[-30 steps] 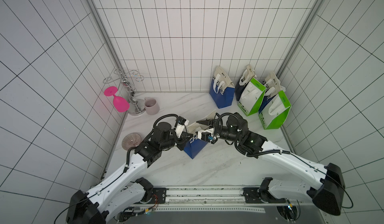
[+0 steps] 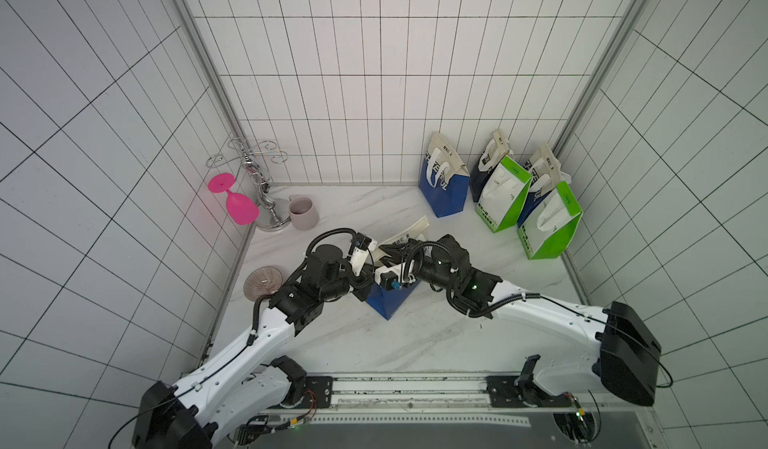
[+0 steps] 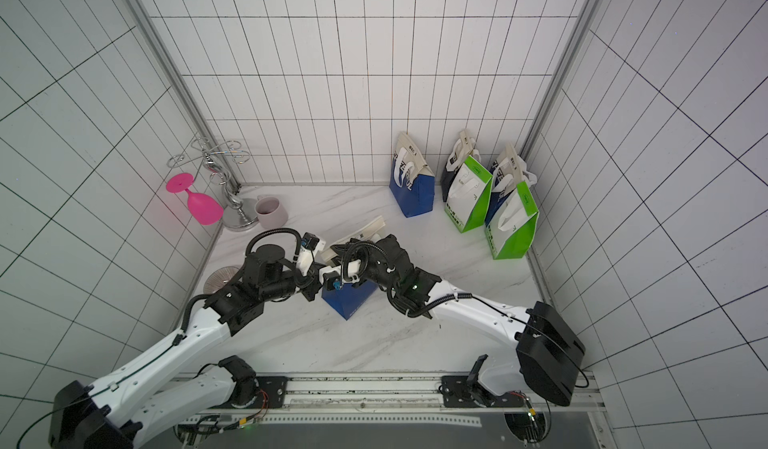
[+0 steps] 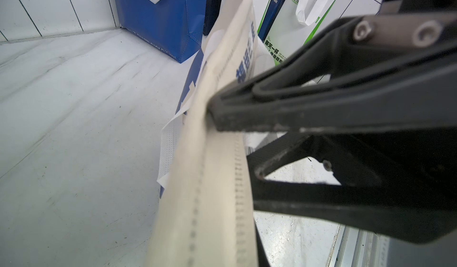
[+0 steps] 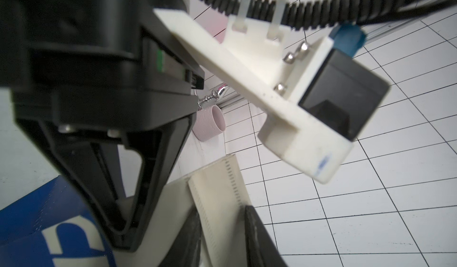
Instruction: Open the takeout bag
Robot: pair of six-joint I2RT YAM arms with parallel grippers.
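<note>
The takeout bag has a blue body point(image 2: 389, 298) and a cream top panel point(image 4: 216, 181); it stands mid-table under both grippers. In the left wrist view, my right gripper reaches in from the right. One of its fingers lies across the cream panel's near side, the other partly behind that panel. From the right wrist, the same gripper's blurred fingers point(image 5: 259, 240) stand part open on either side of the cream top. My left gripper looks shut, its tip over the bag's printed side. Whether any bag material is between its fingers is hidden.
Other upright bags, including a blue bag point(image 2: 445, 193) and a green-and-white bag point(image 2: 552, 223), stand at the back right. A mug point(image 2: 303, 213), metal rack point(image 2: 272, 215), pink goblet point(image 2: 242, 208) and glass dish point(image 2: 263, 282) are on the left.
My right gripper has moved left onto the bag's top, covering more of it. My left arm has stayed in place, and the bag stands nearly where it was.
</note>
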